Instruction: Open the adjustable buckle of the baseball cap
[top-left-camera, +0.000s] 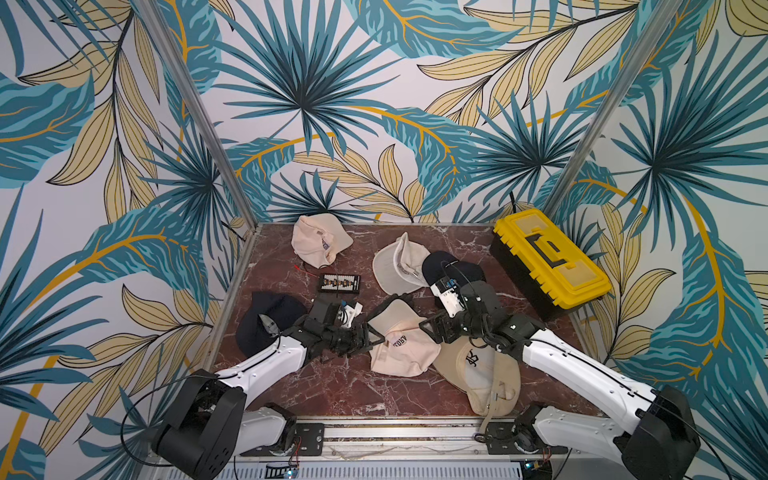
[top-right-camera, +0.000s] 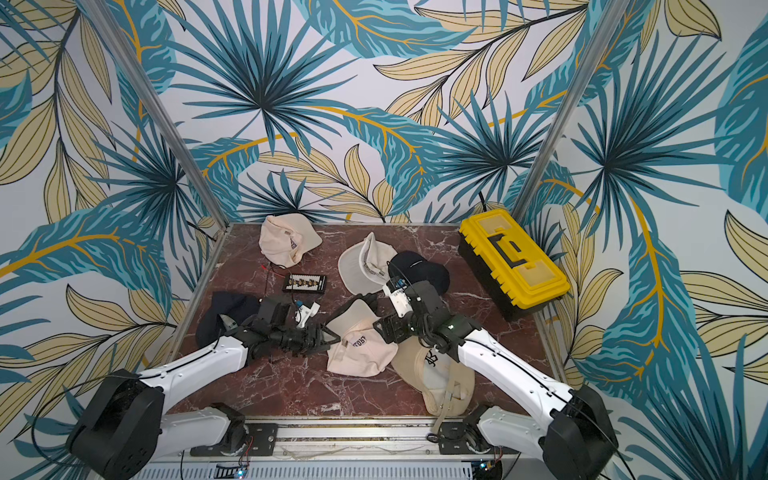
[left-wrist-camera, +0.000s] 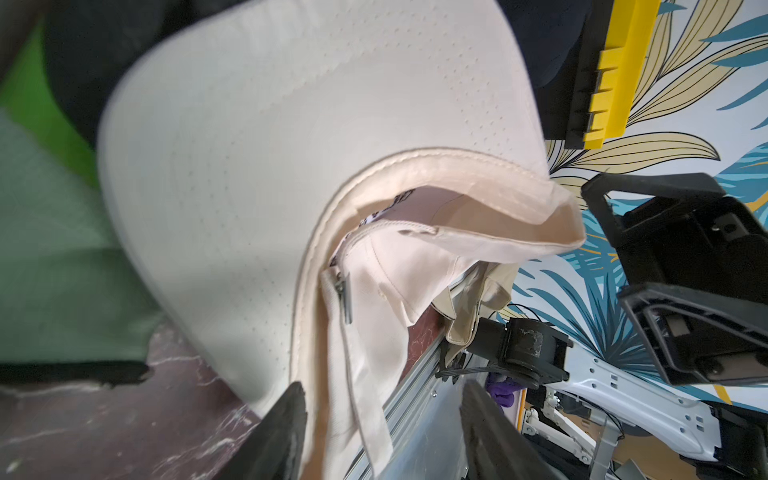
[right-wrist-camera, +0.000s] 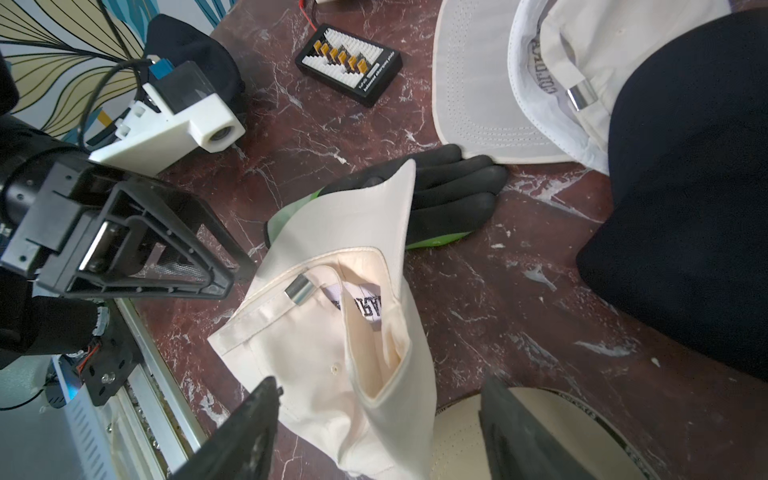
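Note:
The light pink baseball cap (top-left-camera: 404, 352) lies in the middle of the table, its brim pointing to the back. Its back strap crosses the opening, with a silver metal buckle on it; the left wrist view shows that buckle (left-wrist-camera: 344, 297) edge-on. At the cap's left edge my left gripper (top-left-camera: 374, 336) is part open, the strap side of the cap lying between its fingers in its own view. Whether they touch it, I cannot tell. My right gripper (top-left-camera: 432, 326) stands open over the cap's right side, apart from the buckle.
A black and green glove (right-wrist-camera: 456, 192) lies under the brim. Close on the right is a tan cap (top-left-camera: 496, 372); grey and dark caps sit behind. A yellow toolbox (top-left-camera: 552, 256) occupies the back right, a small black board (top-left-camera: 339, 283) the back left. The front table strip is clear except on the right, where the tan cap lies.

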